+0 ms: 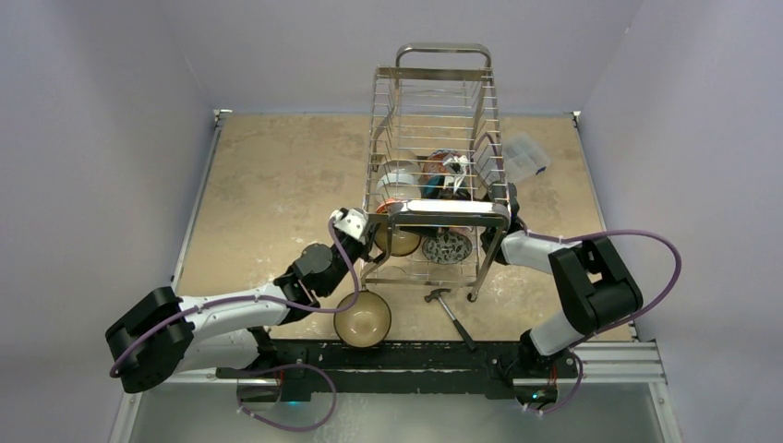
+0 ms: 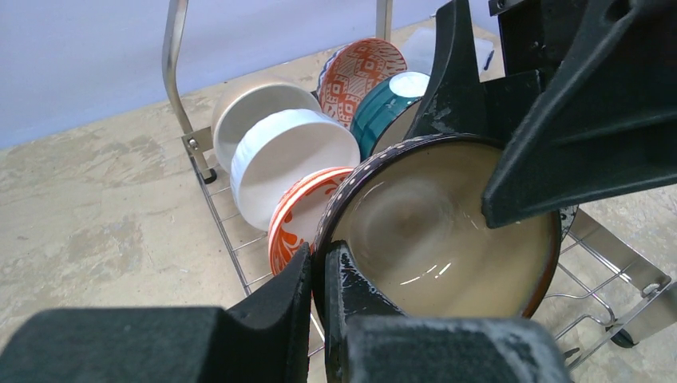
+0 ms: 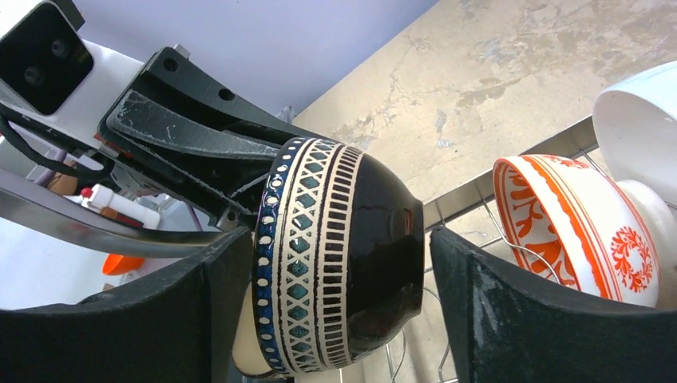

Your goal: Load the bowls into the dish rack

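Observation:
A dark bowl with a patterned rim and brown inside (image 2: pixel 447 231) is tilted on its side in the lower tier of the metal dish rack (image 1: pixel 443 210). My left gripper is shut on its rim at the rack's left side. From the right, my right gripper reaches into the rack, open, with one finger on each side of the same bowl; whether they touch it is unclear. A second brown bowl (image 1: pixel 362 318) rests on the table in front of the rack.
The rack also holds white bowls (image 2: pixel 295 163), an orange-patterned bowl (image 3: pixel 579 227), a red-patterned bowl (image 2: pixel 363 76), a teal bowl (image 2: pixel 383 112) and a grey-patterned bowl (image 1: pixel 448 246). A hammer (image 1: pixel 451 318) lies in front; a clear container (image 1: pixel 524 157) stands behind right. Table left is free.

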